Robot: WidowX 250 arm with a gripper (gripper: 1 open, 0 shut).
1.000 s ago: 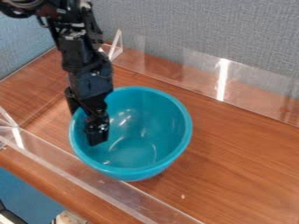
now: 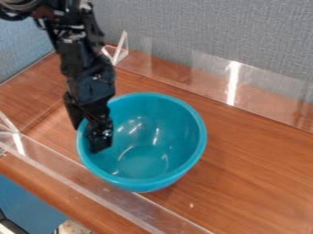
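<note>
A large teal bowl sits upright on the wooden table, near its left part in the camera view. My black gripper reaches down from the top left to the bowl's left rim, its fingertips at or just inside the rim. The gripper is open by its look, though the fingers are dark and partly overlap, so whether they touch the rim is hard to tell. The bowl is empty.
Bare wooden table spreads to the right of the bowl. Clear acrylic barriers run along the back and front left edges, with a grey textured wall behind.
Over the last second the bowl has shifted slightly to the right. The gripper has moved only slightly at the bowl's left rim.
</note>
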